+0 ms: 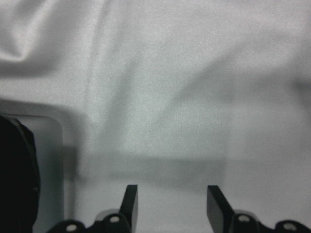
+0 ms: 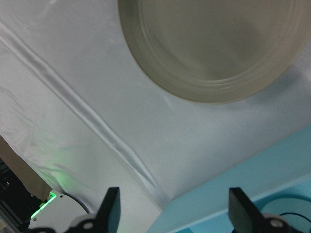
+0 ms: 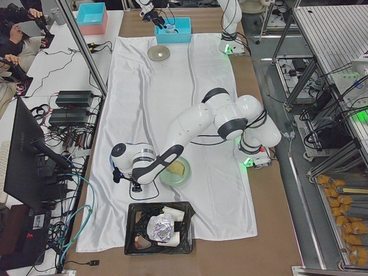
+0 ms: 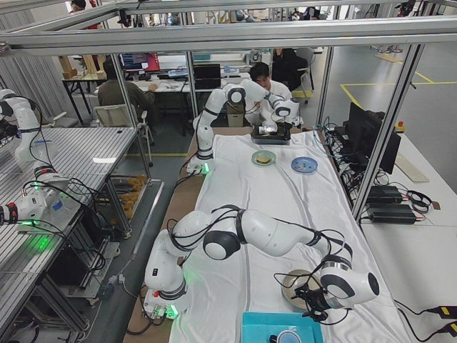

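My left gripper is open above one end of the white cloth, beside the black-lined bin [image 3: 132,227], which holds a foil item [image 3: 162,228] and white rolls. In the camera left view this arm covers the blue plate, which shows in the camera right view [image 4: 304,164]; a green plate [image 3: 181,179] with a yellow item lies near it. My right gripper is open at the other end, over the rim of a turquoise bin [image 2: 228,179] with a cup inside, next to a beige plate [image 2: 214,92].
The cloth [image 4: 243,193] is clear between the two ends. A monitor and cables line one side; metal frame posts and a person stand around the table.
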